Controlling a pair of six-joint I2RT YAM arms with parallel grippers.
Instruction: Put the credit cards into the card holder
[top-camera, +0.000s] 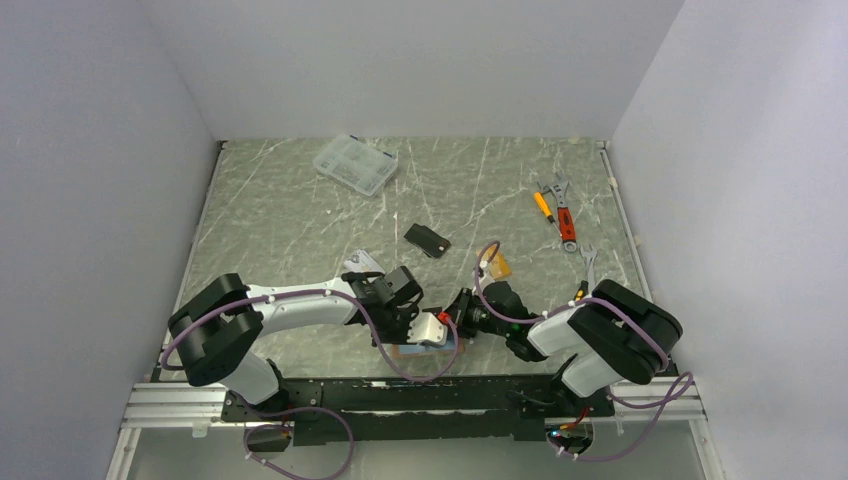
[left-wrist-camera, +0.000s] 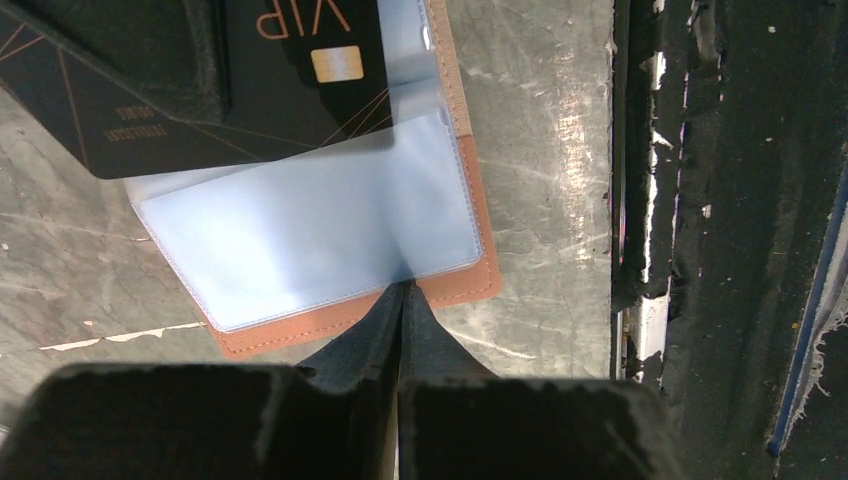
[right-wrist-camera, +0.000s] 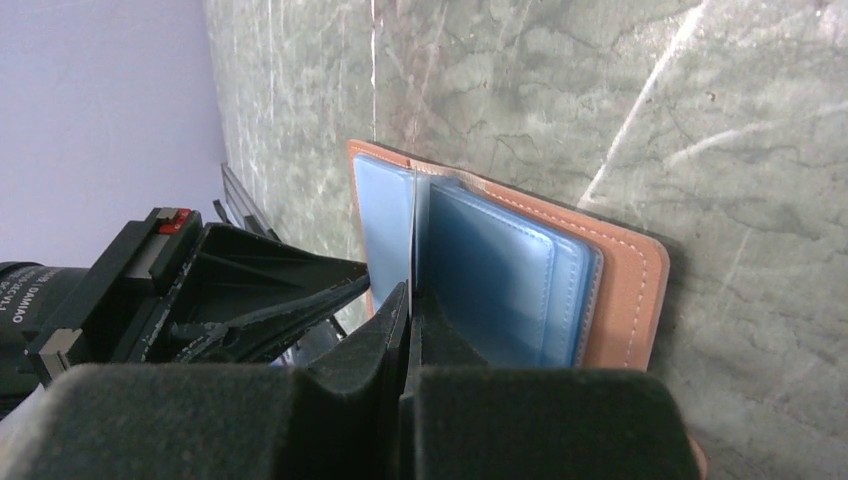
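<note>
The brown card holder with pale blue sleeves (left-wrist-camera: 330, 225) lies at the table's front. A black card (left-wrist-camera: 330, 110) with a gold chip is over its sleeves in the left wrist view; edge-on, it is a thin line in the right wrist view. My right gripper is shut on this card. At the holder's near edge, the tips of my left gripper stand close together against the sleeve's border. Whether they pinch it cannot be told. From above, the arms cover much of the holder (top-camera: 412, 350). How deep the card sits is unclear.
Behind the arms lie a black flat piece (top-camera: 428, 240), an orange card (top-camera: 497, 263) and a whitish card (top-camera: 362, 262). A clear box (top-camera: 356, 165) stands at the back left; tools (top-camera: 565, 220) lie on the right. The back middle is free.
</note>
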